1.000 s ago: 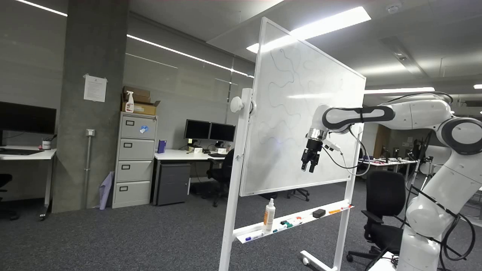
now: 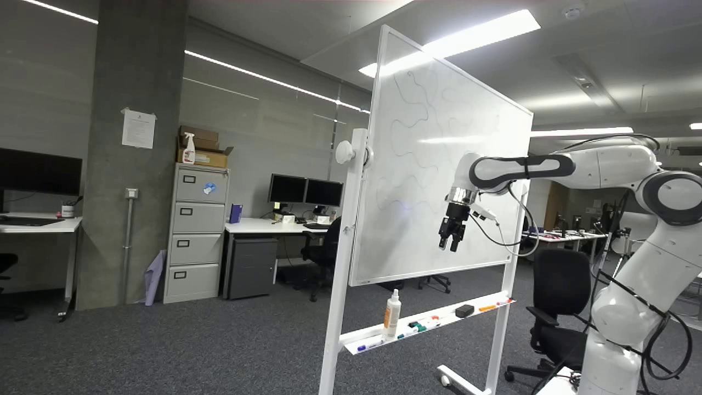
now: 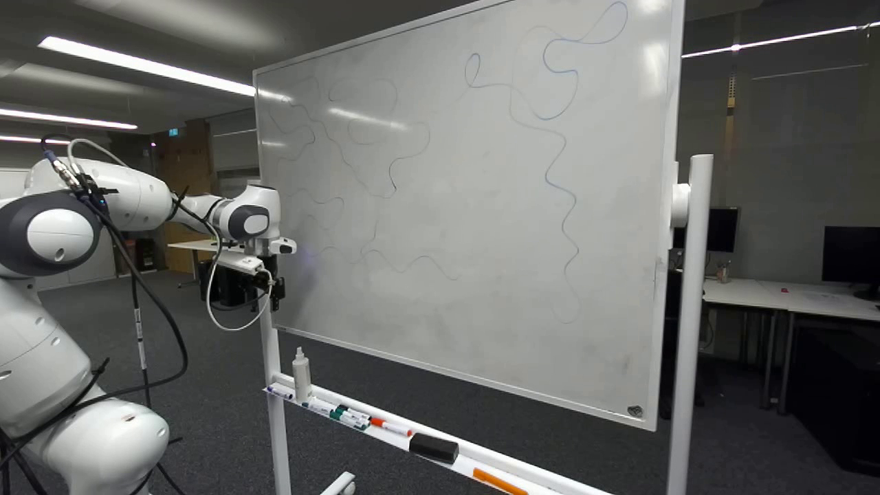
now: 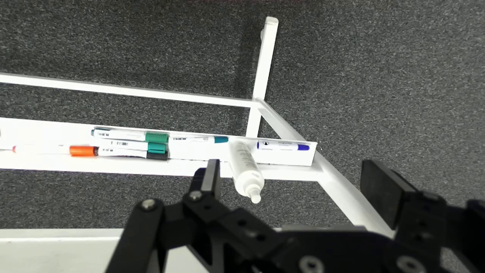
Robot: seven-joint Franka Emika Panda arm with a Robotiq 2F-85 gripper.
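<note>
My gripper (image 2: 448, 246) points downward in front of the whiteboard (image 3: 462, 247), open with nothing between its fingers. The wrist view shows it well above the tray, its two black fingers (image 4: 210, 179) spread wide. On the whiteboard are several faint wavy lines. Below it, a white spray bottle (image 2: 392, 315) stands upright on the pen tray (image 3: 375, 436); from above, the bottle (image 4: 245, 166) appears between the fingers and lower down. Along the tray lie a blue-capped marker (image 4: 282, 146), green-capped markers (image 4: 157, 137), an orange-capped marker (image 4: 83, 151) and a black eraser (image 3: 434, 447).
An orange pen (image 3: 499, 481) lies past the eraser. The whiteboard's white post (image 2: 343, 276) rises beside the tray's end. A black chair (image 2: 560, 283) stands near the arm's base. Open air separates the gripper from the tray.
</note>
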